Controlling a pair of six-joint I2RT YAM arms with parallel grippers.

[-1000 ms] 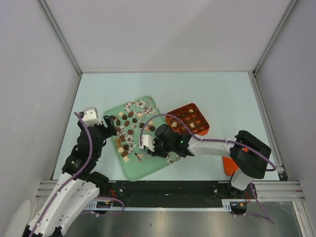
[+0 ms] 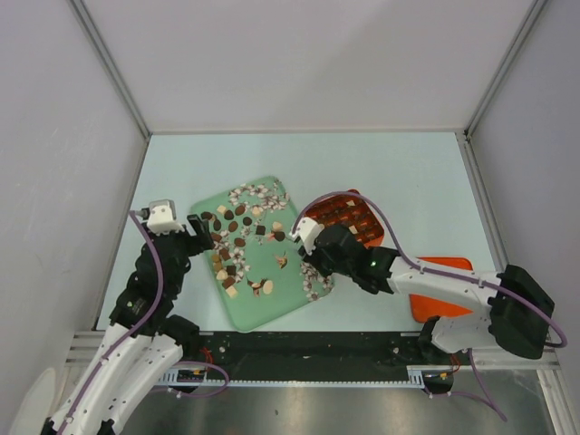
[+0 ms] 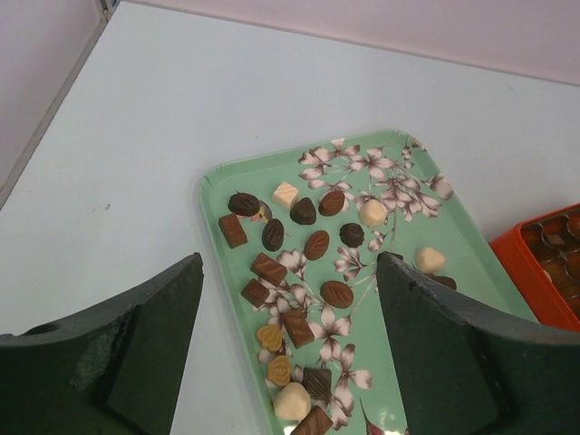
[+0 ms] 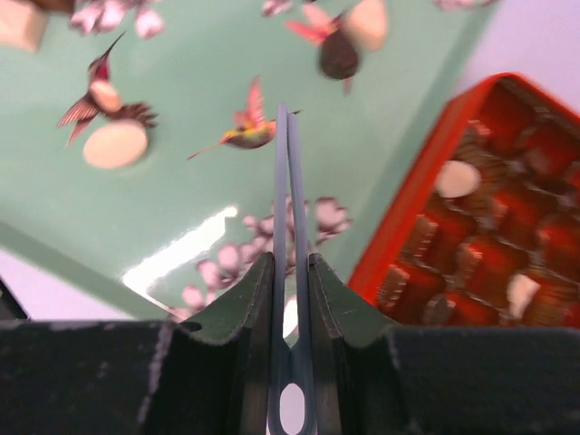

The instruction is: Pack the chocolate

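Note:
A green tray (image 2: pixel 263 299) with floral print carries many chocolates, among them a dark oval piece (image 3: pixel 244 203) and a pale round piece (image 4: pixel 115 144). The orange box (image 4: pixel 410 191) with a moulded brown insert stands right of the tray, some pieces in it. My left gripper (image 2: pixel 201 228) hovers over the tray's left side, fingers apart, nothing seen between them. My right gripper is over the tray beside the box, closed on grey tweezers (image 4: pixel 289 145), their tips together; whether they hold anything cannot be seen.
An orange lid (image 2: pixel 433 299) lies at the front right, partly under the right arm. White table (image 2: pixel 399 163) is otherwise clear at the back and right. Walls border both sides.
My right arm has moved right and up from the tray's lower middle toward the box's near side. The left arm has shifted very slightly.

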